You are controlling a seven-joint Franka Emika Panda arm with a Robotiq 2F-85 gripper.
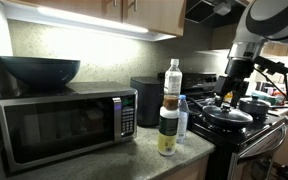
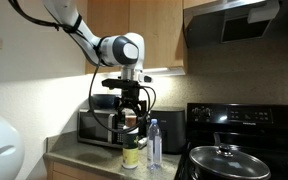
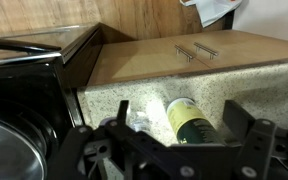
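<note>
My gripper stands open, its dark fingers [image 3: 236, 118] wide apart with nothing held between them. Below and between them in the wrist view is a bottle with a green and yellow label [image 3: 189, 124], partly covered by the gripper. In exterior view 1 the labelled bottle [image 1: 168, 130] stands upright near the counter's front edge, with my gripper [image 1: 224, 86] to its right in the picture. A clear bottle with a blue cap [image 2: 154, 143] stands beside it. Another clear bottle with a white label [image 1: 173, 82] appears above it; whether they are stacked I cannot tell.
A microwave [image 1: 66, 126] bears a dark bowl [image 1: 41, 70] at the left. A black box-shaped appliance [image 1: 147, 98] stands behind the bottles. On the stove is a lidded pan [image 2: 229, 164]. Cabinets [image 2: 134, 45] hang overhead.
</note>
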